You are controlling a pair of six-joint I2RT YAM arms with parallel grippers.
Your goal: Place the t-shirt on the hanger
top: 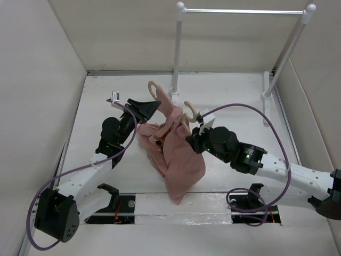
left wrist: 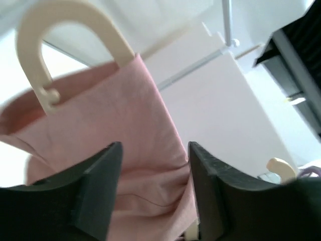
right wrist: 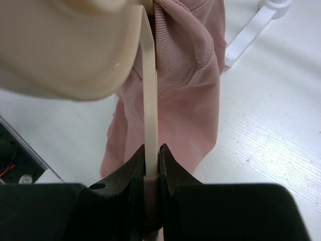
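The pink t-shirt [top: 178, 162] hangs bunched on a cream hanger [top: 190, 109] above the floor's middle. In the left wrist view a hanger end pokes out of the cloth's top edge. My right gripper is shut on the hanger's bar, with pink cloth behind it. My left gripper [top: 155, 104] is at the shirt's upper left corner; in its wrist view the part-open fingers [left wrist: 95, 196] stand apart in front of the pink cloth, blurred.
A white rail rack [top: 240, 12] stands at the back right, its left foot just behind the shirt. White walls close in both sides. The floor is clear at the back left and right of the rack.
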